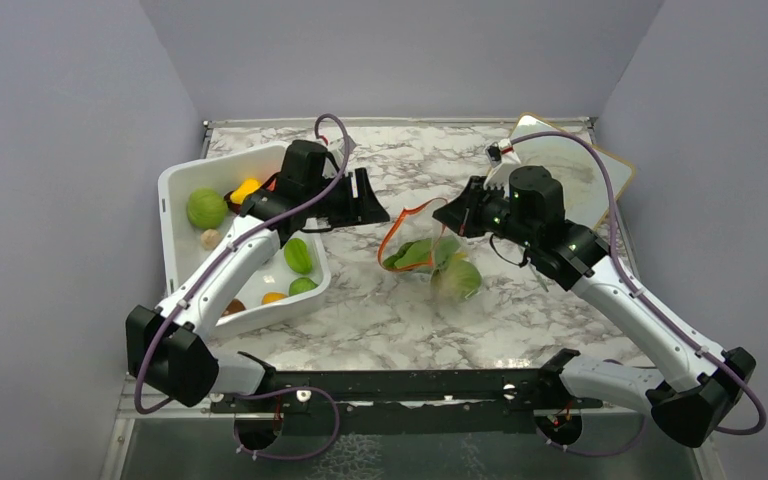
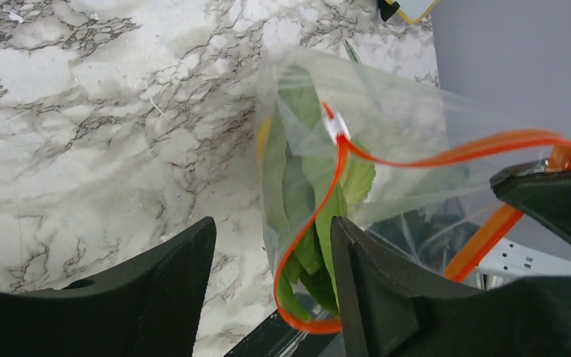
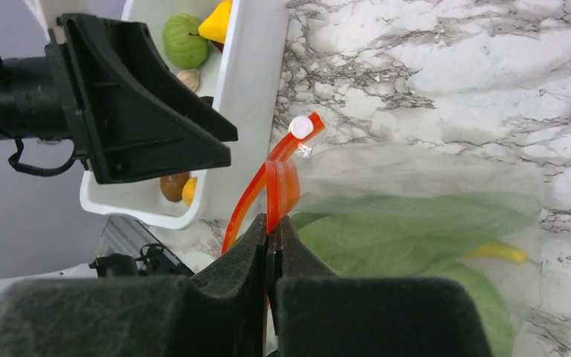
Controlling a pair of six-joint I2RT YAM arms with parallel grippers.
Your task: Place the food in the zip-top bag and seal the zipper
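Observation:
A clear zip bag [image 1: 452, 278] with an orange zipper [image 2: 462, 150] holds green leaves [image 2: 303, 186], a round green item and something yellow [image 3: 497, 251] on the marble table. My right gripper [image 1: 444, 216] is shut on the bag's orange top edge [image 3: 281, 186], which stands up between its fingers. My left gripper [image 1: 376, 204] is open just left of the bag's mouth; in the left wrist view the bag shows beyond its fingertips, with nothing clearly held.
A white bin [image 1: 172, 240] with assorted toy produce sits on the left. A white board [image 1: 570, 170] lies at the back right, with a thin utensil near it. Front and back centre are clear.

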